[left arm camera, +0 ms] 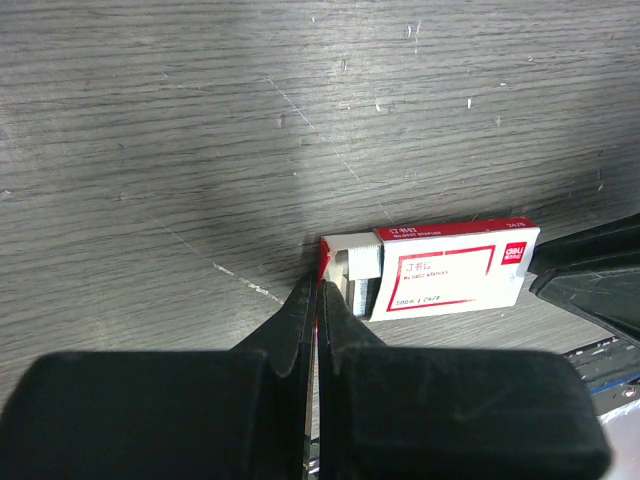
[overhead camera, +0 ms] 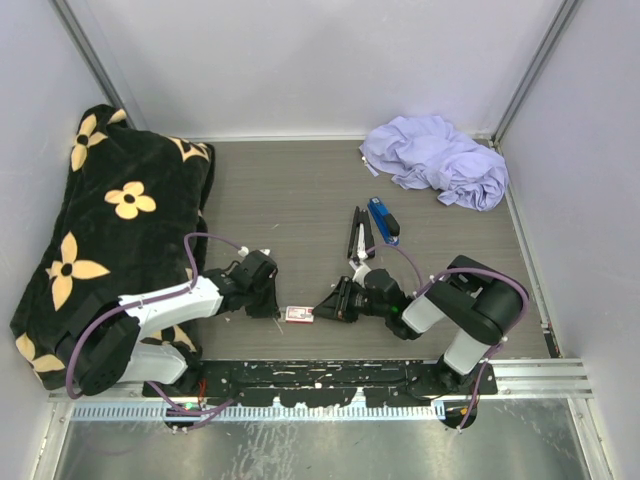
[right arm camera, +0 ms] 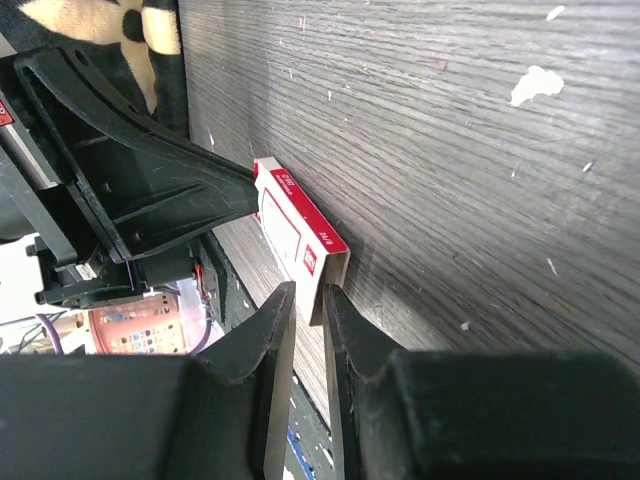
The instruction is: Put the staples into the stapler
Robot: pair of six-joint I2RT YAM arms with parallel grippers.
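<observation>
A small white-and-red staples box (overhead camera: 299,314) lies on the table between both grippers, its end flap open in the left wrist view (left arm camera: 455,275), showing staples inside. My left gripper is shut at that open end, its tips against the flap. My right gripper is open slightly, its fingertips at the box's other end. An open stapler (overhead camera: 360,232) lies behind the box, a blue stapler (overhead camera: 384,221) beside it.
A black flowered cushion (overhead camera: 120,200) fills the left side. A lilac cloth (overhead camera: 445,160) lies at the back right. The middle back of the table is clear.
</observation>
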